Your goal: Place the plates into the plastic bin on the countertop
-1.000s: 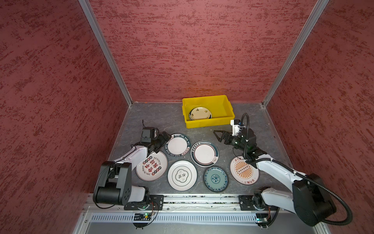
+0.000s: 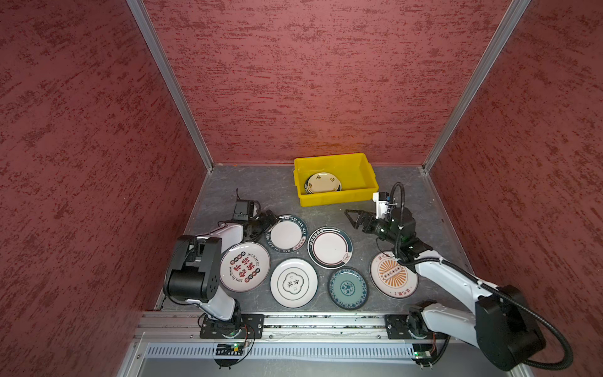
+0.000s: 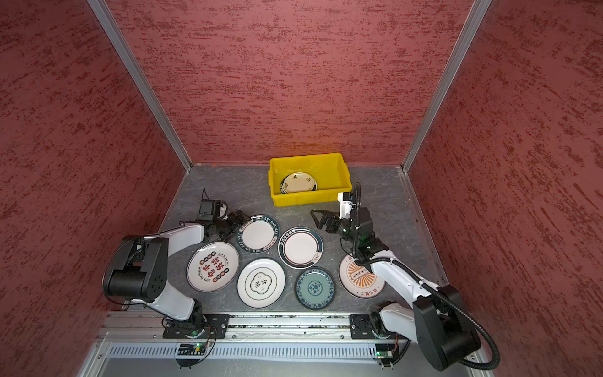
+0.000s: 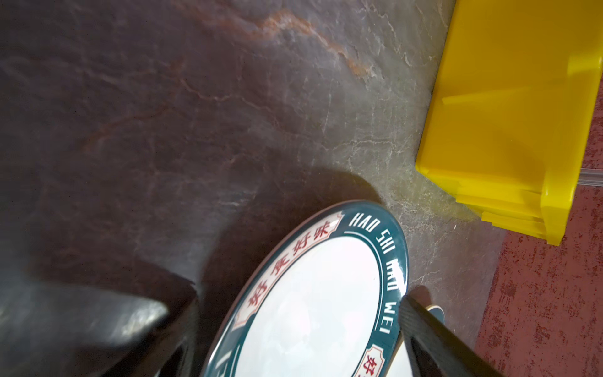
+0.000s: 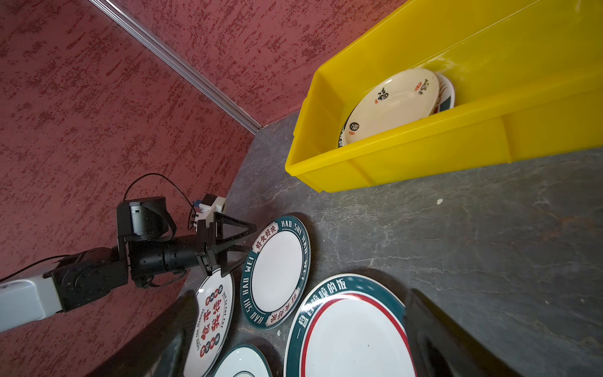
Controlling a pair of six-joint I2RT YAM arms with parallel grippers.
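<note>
On the countertop's back half stands a yellow bin (image 2: 336, 164) with a cream plate (image 2: 324, 183) and at least one more under it. My left gripper (image 2: 268, 225) is open at the left edge of a green-rimmed plate (image 2: 286, 235); in the left wrist view that green-rimmed plate (image 4: 314, 308) lies flat between the spread fingers, not gripped. My right gripper (image 2: 358, 220) hangs open and empty in front of the bin, right of a red-ringed plate (image 2: 330, 247). Nearer the front lie a red-print plate (image 2: 245, 267), a white plate (image 2: 294, 282), a blue-green plate (image 2: 348, 288) and an orange-fan plate (image 2: 393, 275).
Bare grey countertop (image 2: 223, 182) lies left of the bin, and more is clear at its right. Red walls (image 2: 326, 81) close in the back and sides. The right forearm (image 2: 442, 273) passes over part of the orange-fan plate.
My left arm has swung upward and inward, and its gripper has shifted slightly right and turned at the green-rimmed plate's edge. The right arm has barely moved, and the plates lie where they were.
</note>
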